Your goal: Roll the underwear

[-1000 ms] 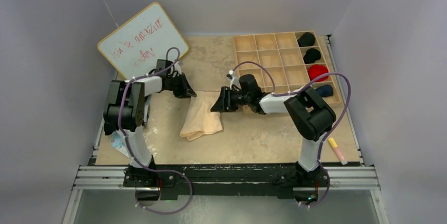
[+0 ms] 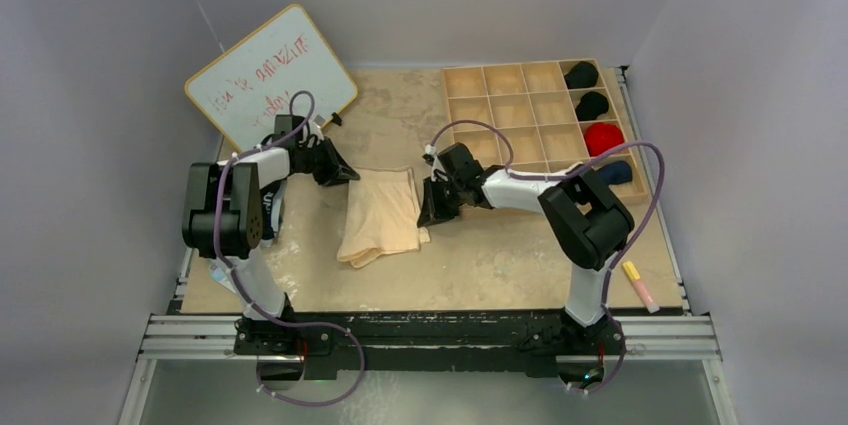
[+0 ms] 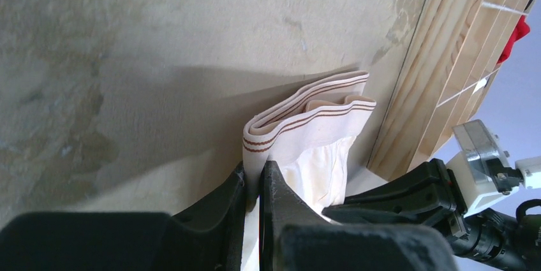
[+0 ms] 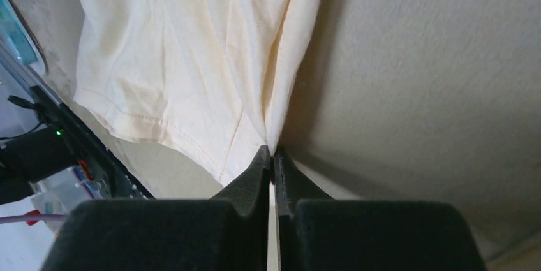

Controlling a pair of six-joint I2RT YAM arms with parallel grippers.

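Note:
The cream underwear (image 2: 380, 215) lies folded on the table between both arms. My left gripper (image 2: 352, 175) is shut on its upper left corner; the left wrist view shows the striped waistband (image 3: 306, 118) bunched at the fingertips. My right gripper (image 2: 422, 220) is shut at the garment's right side; in the right wrist view a folded edge (image 4: 281, 92) rises just behind the closed fingertips, and nothing clearly shows between them.
A wooden compartment box (image 2: 510, 110) with dark and red cloth items stands at the back right. A whiteboard (image 2: 260, 75) lies at the back left. A marker (image 2: 640, 285) lies at the front right. The front middle table is clear.
My left gripper has moved a little left with the garment's corner. My right gripper has shifted toward the front, and the garment's right side now extends further right.

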